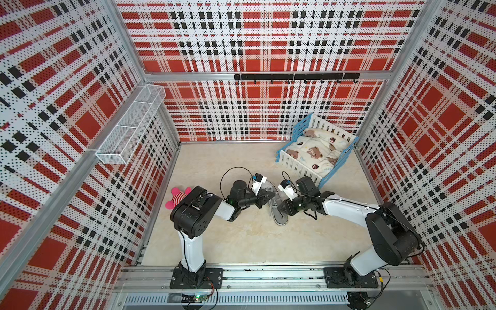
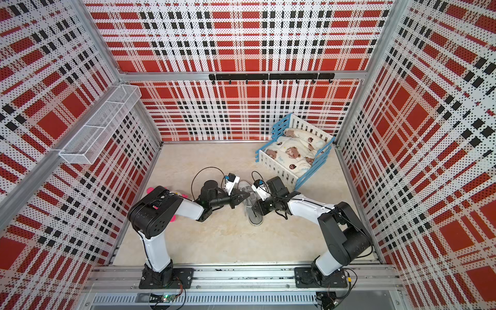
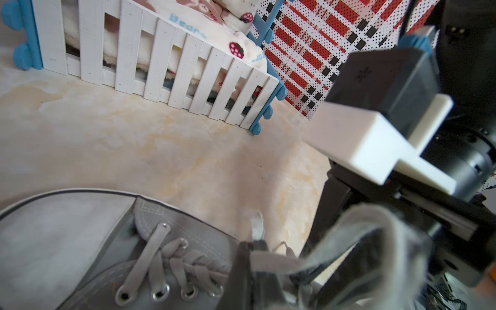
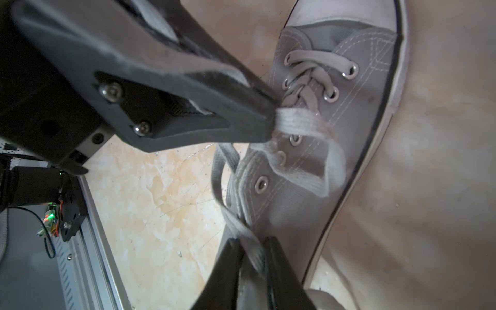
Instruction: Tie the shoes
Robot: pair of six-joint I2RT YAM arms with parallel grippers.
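Note:
A grey sneaker (image 1: 280, 217) with white laces lies mid-table between my grippers. In the left wrist view my left gripper is shut on a lace (image 3: 279, 261) above the eyelets. The right wrist view shows that left gripper over the upper laces, with a lace loop (image 4: 333, 160) hanging from its tip. My right gripper stands partly open over the shoe's heel end, a lace (image 4: 240, 227) running down between or behind its fingers; whether it grips this is unclear.
A crib (image 1: 317, 149) with a bear blanket stands at the back right. A pink striped toy (image 1: 177, 197) lies at the left behind the left arm. A wire basket (image 1: 129, 124) hangs on the left wall. The table's front and back left are clear.

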